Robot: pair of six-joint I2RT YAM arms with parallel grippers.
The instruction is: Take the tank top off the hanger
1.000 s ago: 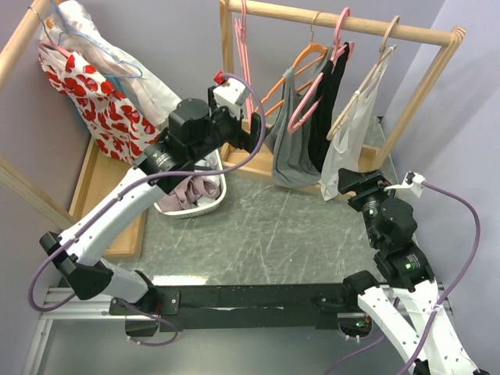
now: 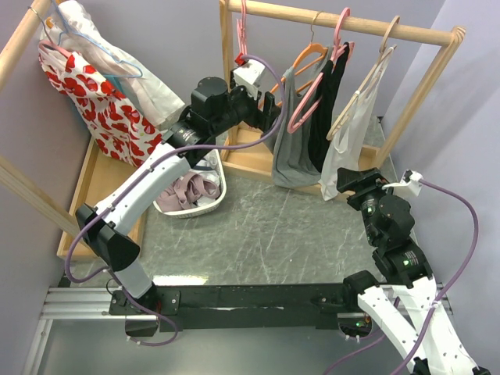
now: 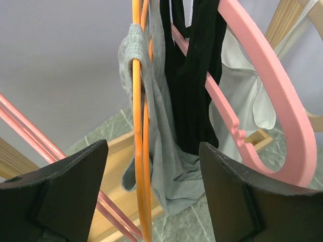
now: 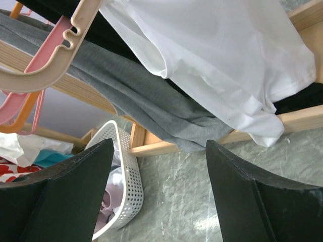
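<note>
A grey tank top (image 2: pixel 291 144) hangs from an orange hanger (image 2: pixel 310 51) on the wooden rack. Beside it are a black top (image 2: pixel 328 109) on a pink hanger (image 2: pixel 303 117) and a white top (image 2: pixel 353 125) on a beige hanger (image 2: pixel 361 91). My left gripper (image 2: pixel 272 115) is at the orange hanger's near end, fingers apart. In the left wrist view the orange hanger's lower end (image 3: pixel 143 201) runs between its fingers, touching neither visibly. Low beside the white top, my right gripper (image 2: pixel 341 186) stands open and empty; its view shows white cloth (image 4: pixel 227 55) above the fingertips.
Empty pink hangers (image 3: pixel 48 146) hang just left of the left gripper. A white basket (image 2: pixel 219 194) of clothes stands below the left arm. A red-patterned garment (image 2: pixel 98 105) hangs on the left rack. The grey floor (image 2: pixel 273 234) in the middle is clear.
My left arm has swung toward the back and right, bringing its gripper from beside the empty pink hangers to the orange hanger's end. The right arm and the garments look unmoved.
</note>
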